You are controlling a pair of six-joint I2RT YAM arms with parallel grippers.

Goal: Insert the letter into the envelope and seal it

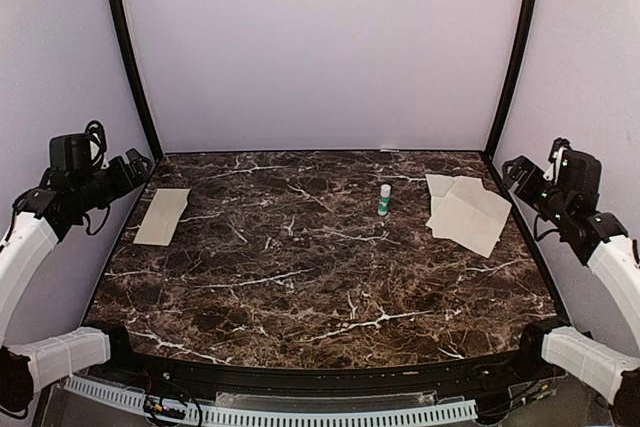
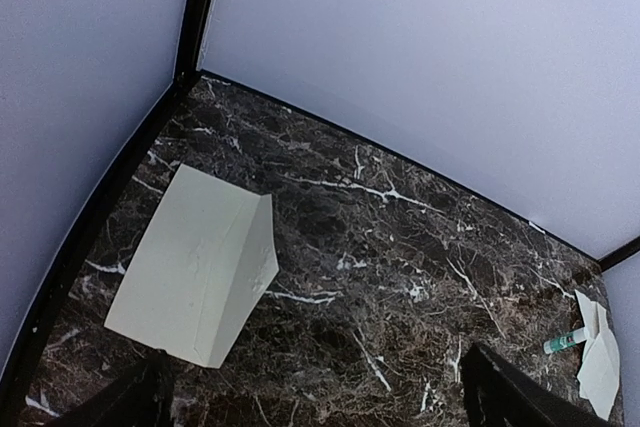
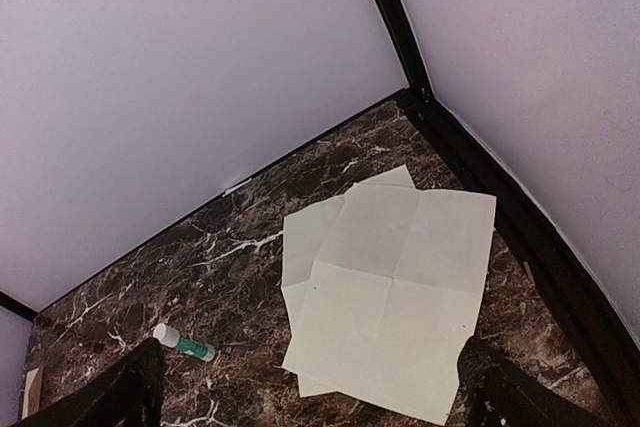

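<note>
At the left of the table lies a cream folded paper piece, its right flap raised in the left wrist view. On the right, overlapping cream sheets with creases lie flat. A green glue stick with a white cap stands left of those sheets. Which paper is letter and which envelope I cannot tell for sure. My left gripper hangs open above the left paper's outer side, empty. My right gripper hangs open above the right sheets' outer side, empty.
The dark marble table is clear in the middle and front. Pale walls with black corner posts enclose it at the back and both sides, and a black rail runs along the front edge.
</note>
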